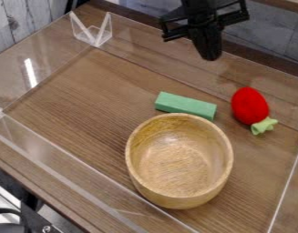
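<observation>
My gripper (206, 50) hangs high at the top of the view, above the table, with its fingers shut and nothing seen between them. A red object with a light green end (251, 106) lies at the right. A green block (187, 106) lies left of it, near the middle. A large tan bowl (179, 125) fills the lower middle.
A white wire-like object (93, 27) stands at the back left. The left half of the wooden table (78, 100) is otherwise clear. A dark round shape sits at the lower left edge.
</observation>
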